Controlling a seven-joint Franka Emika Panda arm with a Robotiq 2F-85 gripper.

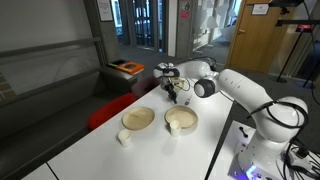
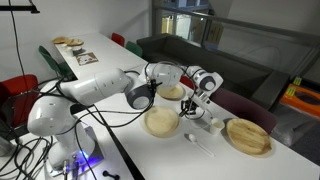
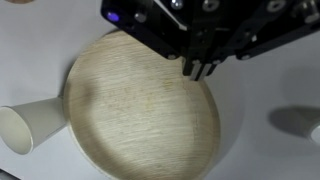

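My gripper is shut, and nothing shows between its fingers. In the wrist view it hangs over the edge of a round, pale wooden plate (image 3: pixel 145 115), and the plate's surface is bare where it shows. A white cup (image 3: pixel 30 127) lies to the left of that plate in the same view, and part of another cup (image 3: pixel 315 132) is at the right border. In exterior view 1 the gripper (image 1: pixel 174 95) is beyond the right-hand plate (image 1: pixel 182 119); its fingertips are too small to make out there.
Another round plate (image 1: pixel 138 118) stands to the left, with a cup (image 1: pixel 124 136) near it. A second cup (image 1: pixel 175 128) is by the right-hand plate. Exterior view 2 also shows a pale spoon (image 2: pixel 200 145) on the table. The near left part of the table is clear.
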